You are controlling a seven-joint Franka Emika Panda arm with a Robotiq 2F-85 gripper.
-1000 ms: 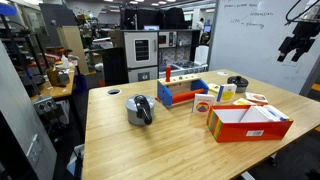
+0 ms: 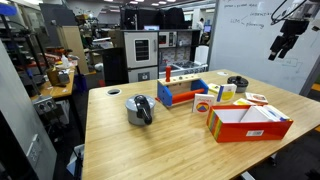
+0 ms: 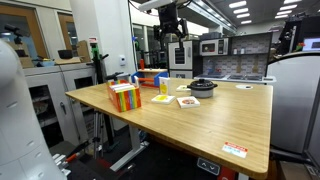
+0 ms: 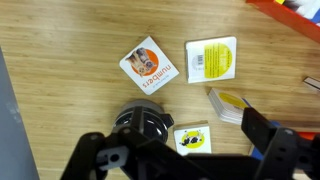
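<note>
High above the table hangs my gripper, its two black fingers wide apart and nothing held between them. In the first exterior view the gripper [image 2: 279,55] is at the upper right; in the second, the gripper [image 3: 170,40] is near the top middle. Below it, in the wrist view, lie a white card with an orange picture [image 4: 149,65], a yellow-and-white card [image 4: 210,60] and another yellow card [image 4: 192,138]. A small box-like book [image 4: 230,103] stands beside them. A dark lidded pot [image 4: 145,120] is partly between the fingers in that view, far beneath.
A red-edged box [image 2: 245,126] with white items inside sits at the table's near right edge. Behind it is a blue-and-red rack [image 2: 181,95]. A silver pot [image 2: 138,110] stands farther left. Much of the wooden table's left side [image 2: 110,150] is free.
In the first exterior view my gripper has shifted slightly left. Nothing on the table has visibly moved.
</note>
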